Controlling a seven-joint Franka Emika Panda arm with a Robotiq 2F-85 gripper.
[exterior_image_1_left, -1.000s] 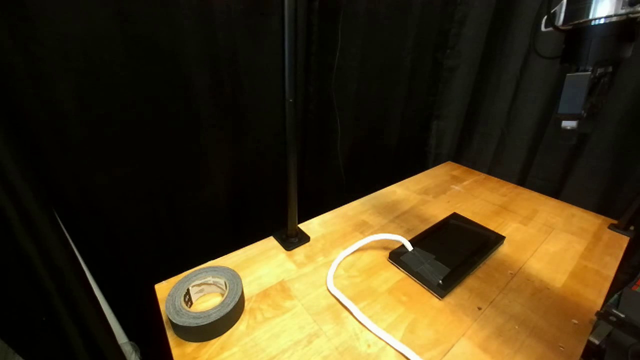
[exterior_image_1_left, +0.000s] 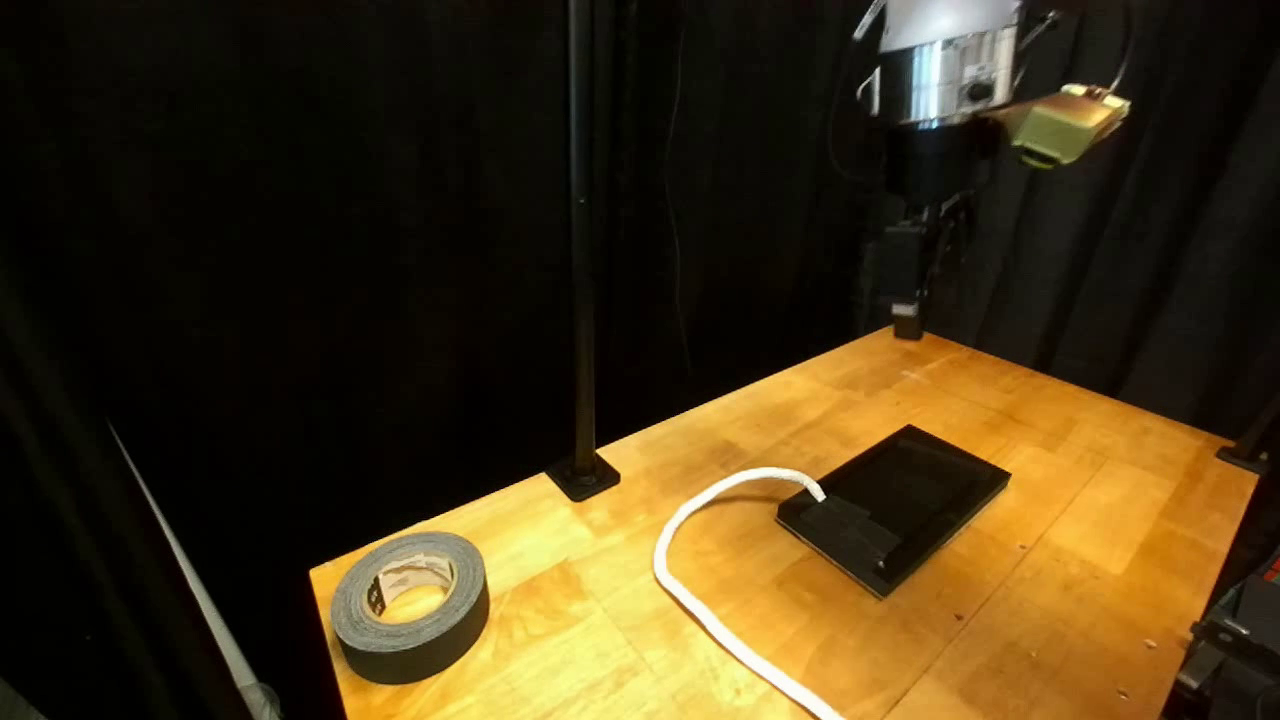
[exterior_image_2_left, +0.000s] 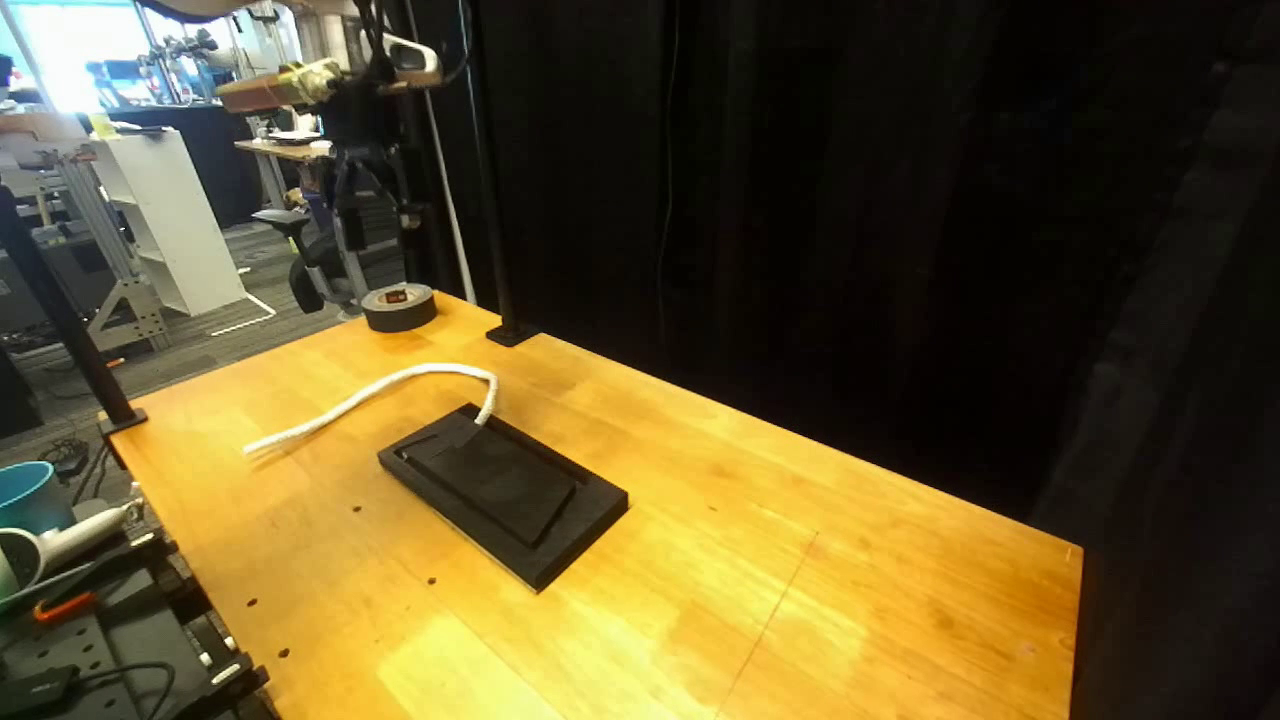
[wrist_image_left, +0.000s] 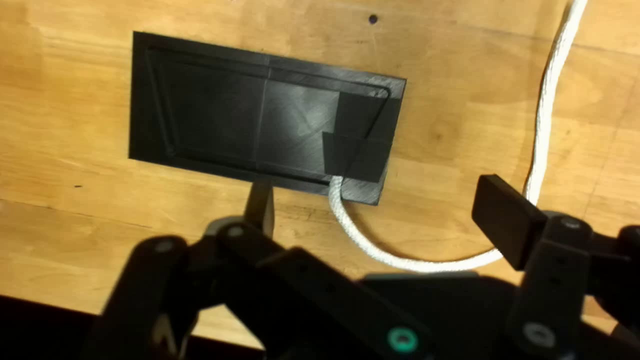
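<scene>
A flat black rectangular board (exterior_image_1_left: 924, 486) with a shallow groove lies on the wooden table. One end of a white rope (exterior_image_1_left: 673, 540) is fixed to the board with black tape (wrist_image_left: 360, 144). The rope curves away across the tabletop in a loose bend, and in the wrist view part of it is hidden behind the right-hand finger (wrist_image_left: 507, 216). High above the table, my gripper points down with its fingers wide apart. Nothing is held between them. In exterior view 1 the gripper (exterior_image_1_left: 908, 322) appears beyond the board, near the table's far corner.
A roll of dark tape (exterior_image_1_left: 411, 612) sits near one corner of the table (exterior_image_1_left: 564, 600). Black posts (exterior_image_1_left: 583, 360) stand at the table's edges, with black curtains behind. At one side in exterior view 2 is a cluttered cart (exterior_image_2_left: 108, 624). Much of the tabletop is bare.
My arm has come down and moved left in exterior view 1, from the upper right edge to nearer the board. The board, rope and tape roll have stayed put.
</scene>
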